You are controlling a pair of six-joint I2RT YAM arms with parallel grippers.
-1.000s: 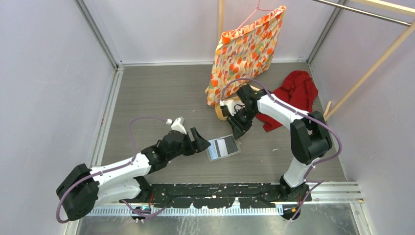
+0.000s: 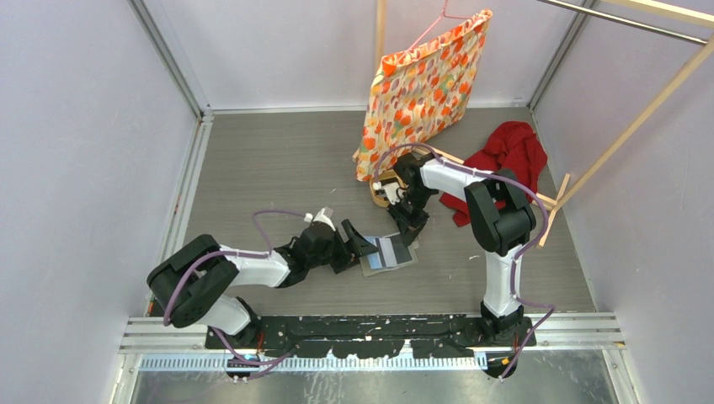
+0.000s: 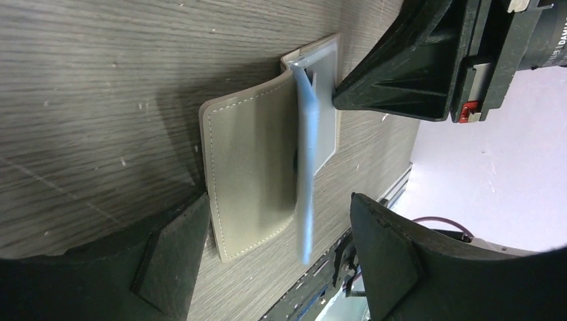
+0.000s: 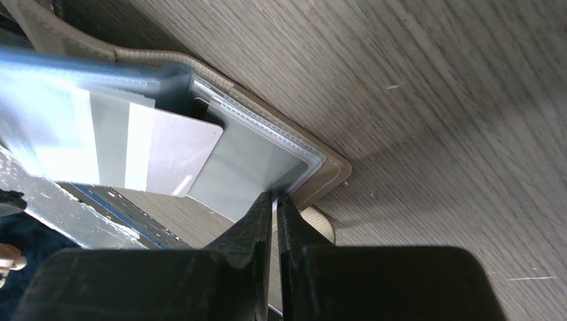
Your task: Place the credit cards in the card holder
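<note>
The card holder [image 2: 392, 256] lies opened out on the table, its beige cover [image 3: 251, 167] beneath clear sleeves. A bluish flap [image 3: 307, 167] stands raised from the cover, seen edge-on in the left wrist view. A pale card with a white stripe [image 4: 170, 150] sits against that flap in the right wrist view; how deep it is tucked cannot be told. My left gripper is open, one finger on either side of the holder's left end and the flap, gripping nothing. At the other end, my right gripper is shut on the holder's edge.
A round wooden container [image 2: 380, 187] stands behind the right gripper, partly hidden. Red cloth [image 2: 508, 156] lies at the back right, near a wooden rack. Patterned fabric [image 2: 425, 88] hangs at the back. The table's left side is clear.
My left gripper has moved right, from beside the holder to its left end. The right arm's elbow has swung left, its gripper coming down onto the holder's far corner. The holder has shifted slightly right.
</note>
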